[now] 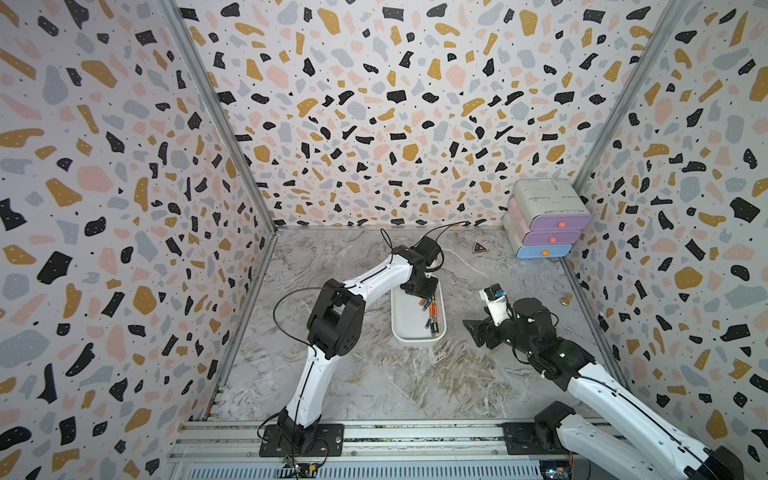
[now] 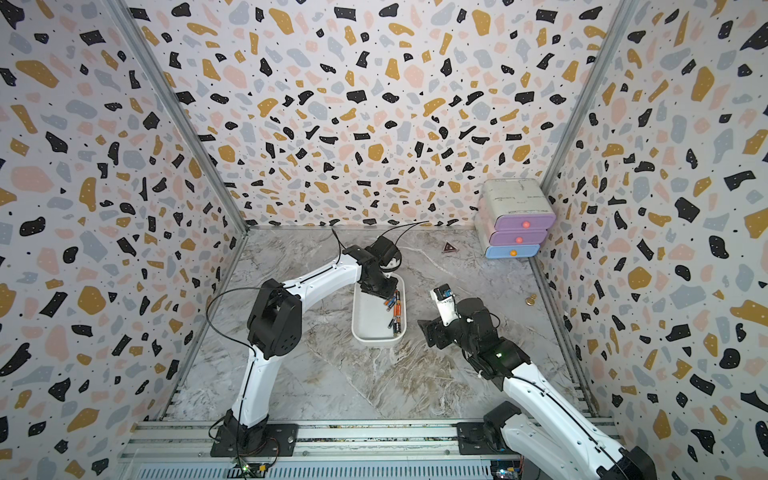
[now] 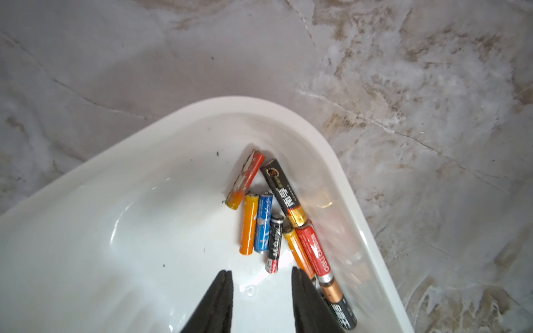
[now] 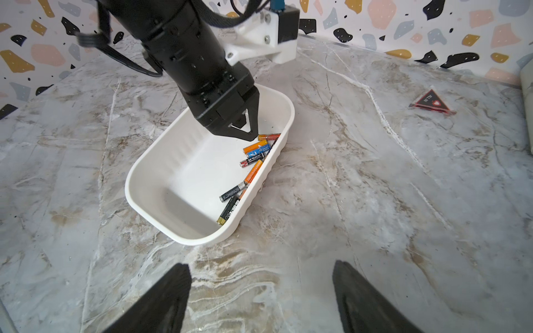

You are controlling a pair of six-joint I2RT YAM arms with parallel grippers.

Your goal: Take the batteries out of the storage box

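Observation:
The white storage box (image 3: 138,233) holds several loose batteries along its right side: red (image 3: 244,180), orange (image 3: 248,223), blue (image 3: 263,222) and dark (image 3: 280,191) ones. My left gripper hangs over the box, its fingers apart with nothing between them, below the cluster in the left wrist view. It hides part of the box in the top views. My right gripper is open and empty, over the table just right of the box.
A stack of pastel drawers (image 1: 544,220) stands at the back right. A small dark triangular object (image 4: 431,102) lies behind the box, and a gold item (image 1: 565,299) near the right edge. The table left of the box is clear.

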